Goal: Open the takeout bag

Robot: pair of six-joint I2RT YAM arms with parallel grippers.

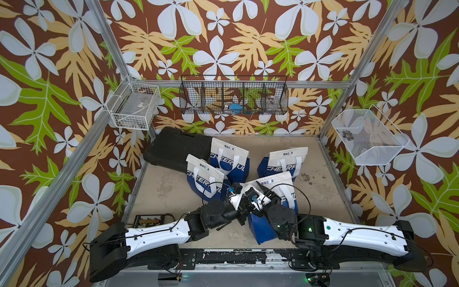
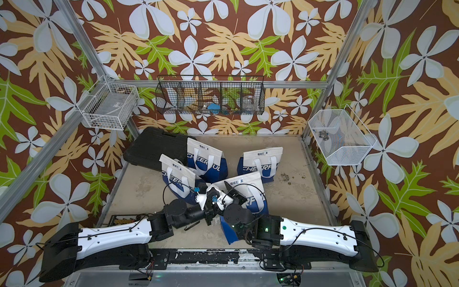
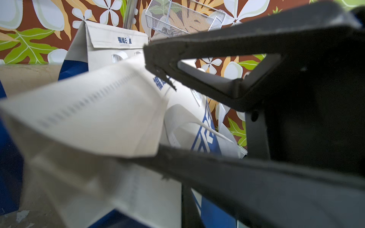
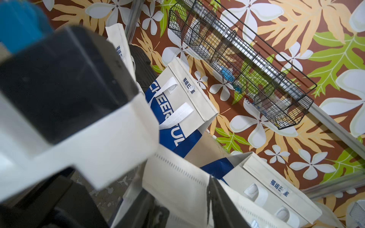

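A white-and-blue takeout bag stands in front, leaning, its pale top flap raised at the near end. My left gripper is beside that top; whether it is open or shut is unclear. My right gripper is over the bag, fingers apart around the pale flap fabric in the right wrist view; whether they grip it is not clear. The two grippers crowd together and partly hide each other. Dark finger pieces cross the left wrist view in front of the bag.
Three similar bags stand behind, beside a black case. A wire rack hangs at the back, with white baskets on both sides. Bare tabletop shows at the right.
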